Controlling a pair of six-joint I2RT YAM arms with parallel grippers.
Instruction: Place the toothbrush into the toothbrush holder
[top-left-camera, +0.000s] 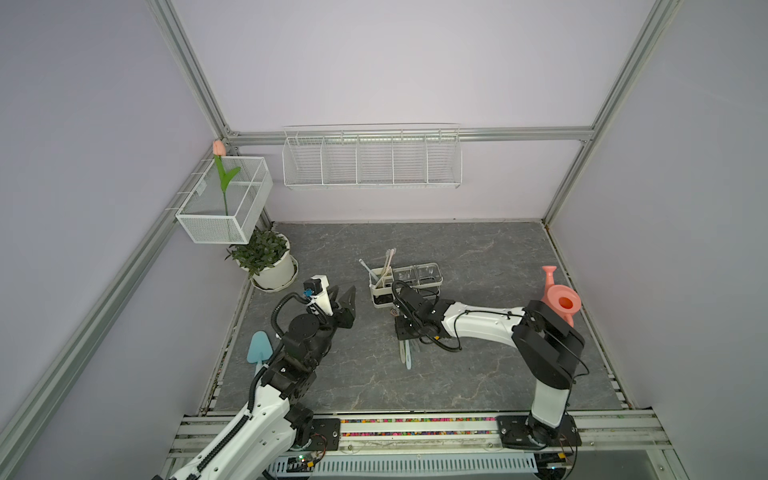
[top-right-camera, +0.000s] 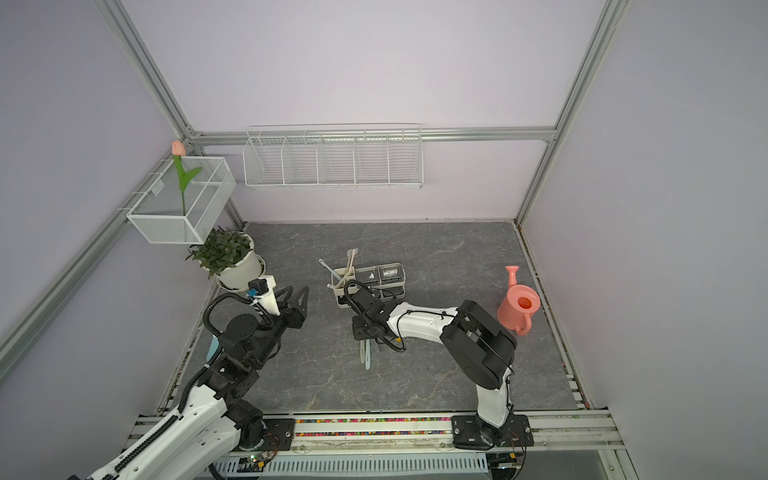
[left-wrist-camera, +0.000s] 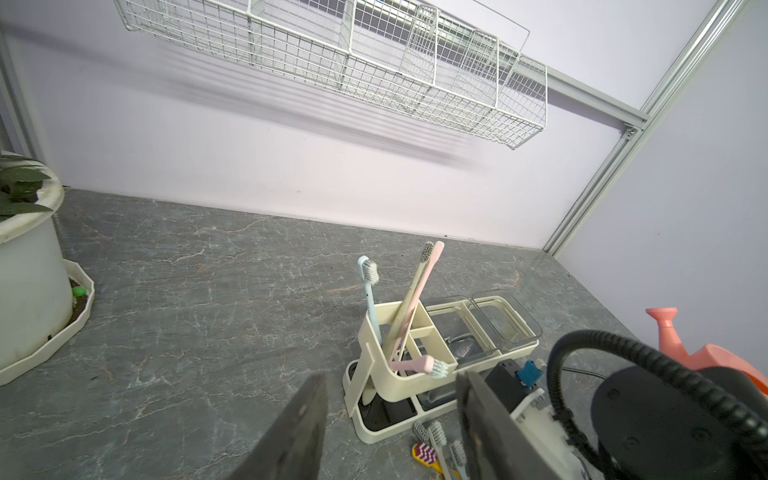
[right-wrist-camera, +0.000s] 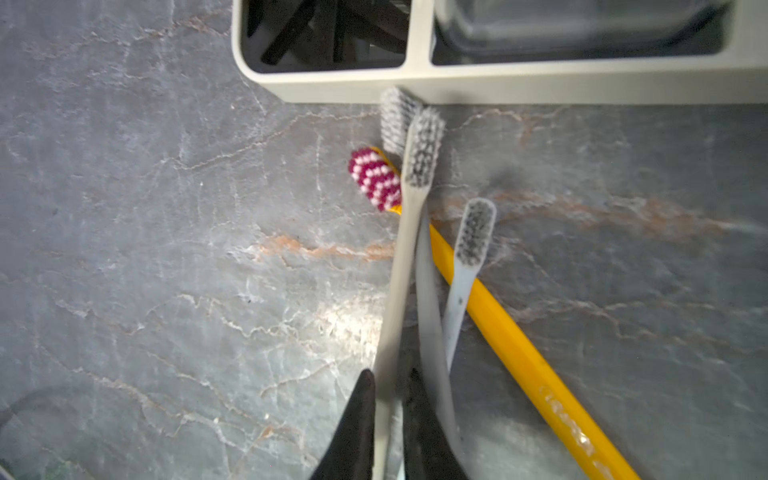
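Note:
The cream toothbrush holder (left-wrist-camera: 416, 388) stands mid-table, with several toothbrushes in its tall compartment. Loose brushes lie before it: a cream toothbrush (right-wrist-camera: 397, 280), white ones (right-wrist-camera: 472, 248) and a yellow toothbrush (right-wrist-camera: 520, 352) with a red-and-white head. In the right wrist view my right gripper is shut on the cream toothbrush's handle, low over the loose pile. My left gripper is raised at the holder's front left, open and empty.
A potted plant (top-left-camera: 273, 268) stands at the back left, a blue spade (top-left-camera: 258, 346) at the left edge, a pink watering can (top-left-camera: 563, 302) on the right. Wire baskets (top-left-camera: 373, 160) hang on the walls. The back table is otherwise clear.

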